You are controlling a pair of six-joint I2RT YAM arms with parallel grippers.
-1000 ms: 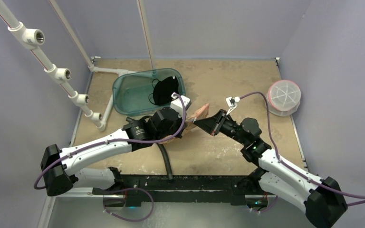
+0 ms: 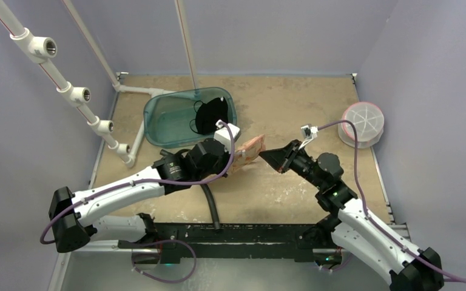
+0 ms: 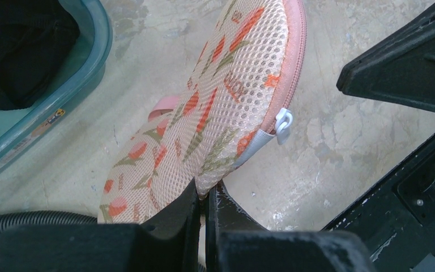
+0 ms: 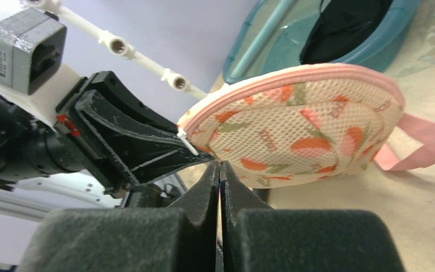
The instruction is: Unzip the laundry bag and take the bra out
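A mesh laundry bag with tulip print (image 3: 226,85) (image 4: 311,130) hangs from my left gripper, which is shut on its fabric. Its pink zip (image 3: 291,62) runs along the upper edge, with a white puller (image 3: 283,124) near where my left fingers pinch. My right gripper (image 2: 264,156) is just right of the bag, apart from it; in the right wrist view its fingertips (image 4: 210,181) look close together, with nothing seen between them. Whether anything is inside the bag cannot be seen clearly.
A teal tub (image 2: 164,121) with black garments (image 2: 212,115) stands at the back left. A white mesh container (image 2: 361,121) is at the far right. A black hose (image 2: 212,206) lies at the front. The back right of the board is clear.
My right gripper has moved right, away from the bag, which now shows more beside it. The left arm has barely moved.
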